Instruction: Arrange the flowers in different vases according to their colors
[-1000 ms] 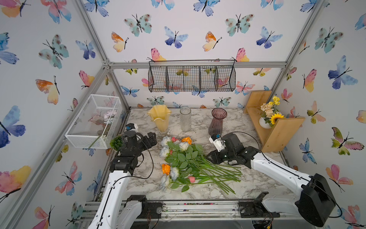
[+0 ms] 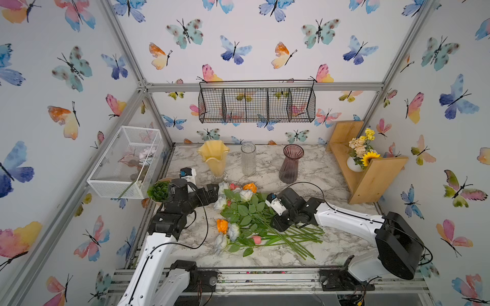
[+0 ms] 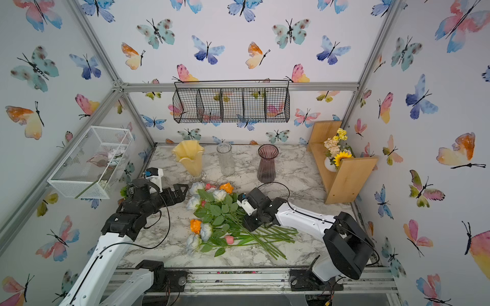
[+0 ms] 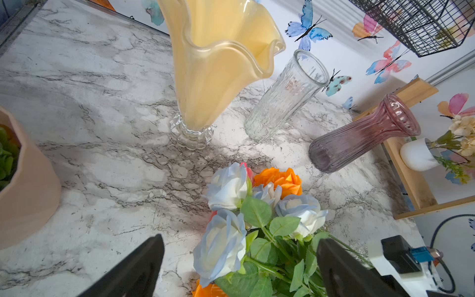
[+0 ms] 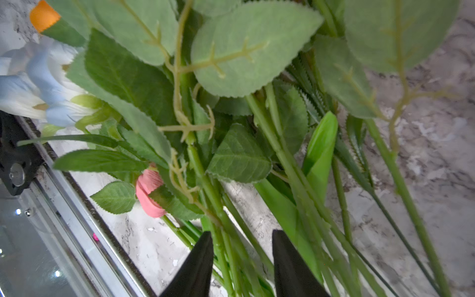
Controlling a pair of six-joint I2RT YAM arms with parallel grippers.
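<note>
A pile of long-stemmed roses [image 2: 245, 214] lies mid-table: white-blue [image 4: 220, 242], orange [image 4: 279, 180] and pink [image 5: 148, 190] blooms to the left, stems rightward. Behind stand a yellow ruffled vase [image 2: 214, 155], a clear vase [image 2: 248, 160] and a purple vase [image 2: 289, 168]. My left gripper is open at the pile's left, above the white-blue blooms, holding nothing. My right gripper hangs low over green stems, fingertips apart; whether any stem is between them is unclear.
A potted plant [image 4: 27, 193] and white wire basket [image 2: 117, 183] are at left. A wooden shelf [image 2: 375, 181] with potted flowers is at right; a black wire rack [image 2: 255, 104] hangs at the back. The front left table is clear.
My right gripper has swung left and lower over the stems since a second ago. My left gripper has moved slightly right and toward the front, toward the blooms.
</note>
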